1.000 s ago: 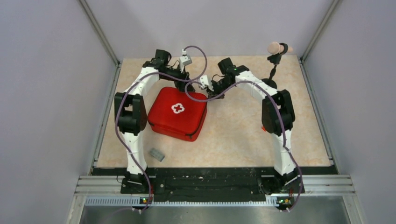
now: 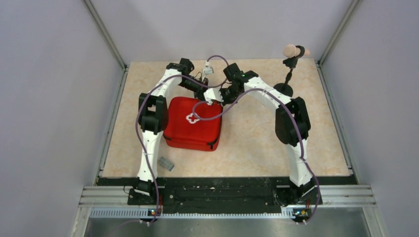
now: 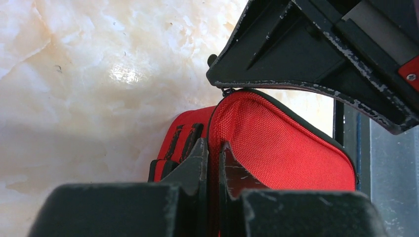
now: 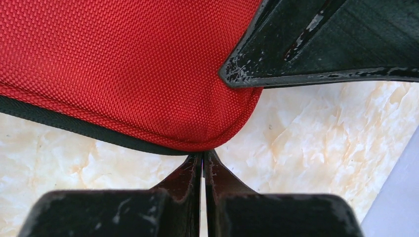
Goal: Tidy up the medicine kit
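Observation:
The red medicine case (image 2: pixel 184 129) lies closed on the left half of the table, white cross up. At its far right corner both grippers meet. In the left wrist view my left gripper is shut on a pinched fold of the red fabric (image 3: pixel 276 138) at the case's corner. My right gripper is shut right at the dark zipper edge (image 4: pixel 99 131). A small black zipper pull (image 3: pixel 227 92) shows under the right gripper's tip in the left wrist view; whether any of it sits between the fingers is hidden.
A small grey box (image 2: pixel 166 163) lies near the front left, close to the left arm. At the back right stands a black stand (image 2: pixel 287 81) with a pinkish round top. Between the case and the right arm the table (image 2: pixel 252 143) is bare.
The left arm has swung right, its gripper coming down onto the case's far right corner. The case has shifted slightly right and toward the front. My right gripper has moved a little left.

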